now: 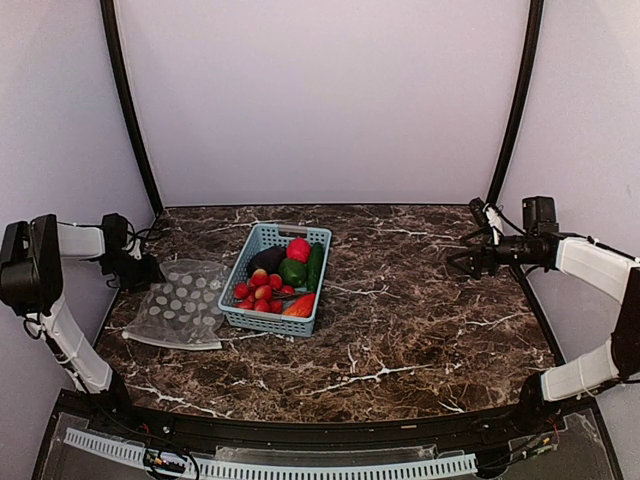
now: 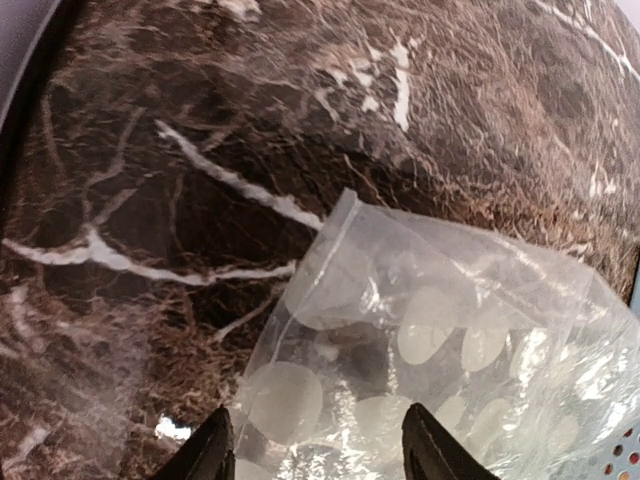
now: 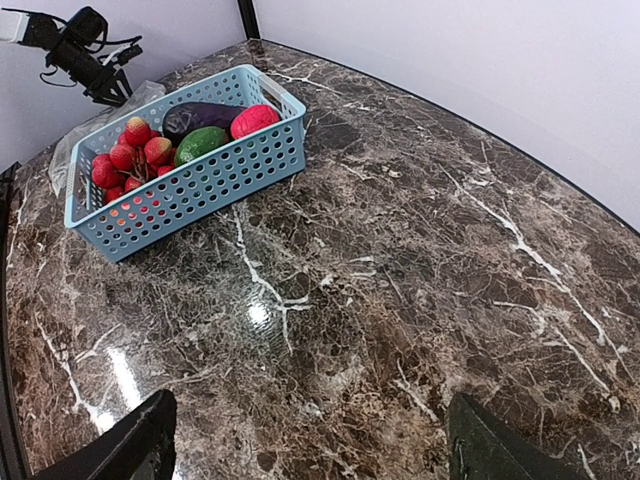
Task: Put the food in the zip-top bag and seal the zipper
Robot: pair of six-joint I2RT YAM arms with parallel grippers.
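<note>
A clear zip top bag (image 1: 178, 305) with pale round spots lies flat on the dark marbled table, left of the food basket. Its white zipper edge (image 1: 170, 343) faces the front. My left gripper (image 1: 150, 273) is at the bag's left back side; in the left wrist view its fingers (image 2: 212, 455) stand apart over the bag (image 2: 400, 330), nothing held between them. Food fills the blue basket (image 1: 313, 318): an eggplant (image 1: 267, 260), a red-pink item (image 1: 298, 250), a green pepper (image 1: 292, 272), a cucumber (image 1: 314, 266) and several red fruits (image 1: 262, 291). My right gripper is open and empty, far right.
The basket stands close against the bag's right side. The table (image 1: 430, 330) is bare in the middle and right. Pale walls and dark posts bound the left, right and back.
</note>
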